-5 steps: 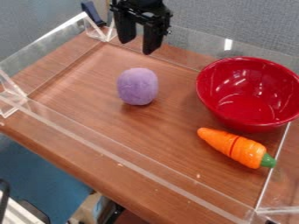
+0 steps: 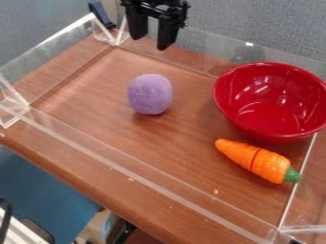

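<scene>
My black gripper (image 2: 152, 27) hangs at the top centre, high over the back of the tray, its two fingers apart with nothing between them. A round purple plush object (image 2: 149, 93) sits on the wooden surface left of centre. To its right is a red bowl (image 2: 270, 100), empty. An orange toy carrot (image 2: 254, 160) with a green tip lies below the bowl at the right.
Clear acrylic walls border the wooden board (image 2: 102, 133) on its sides. The left and front parts of the board are bare. A grey wall stands behind.
My gripper has risen a little toward the top of the view. The purple object, bowl and carrot have not moved.
</scene>
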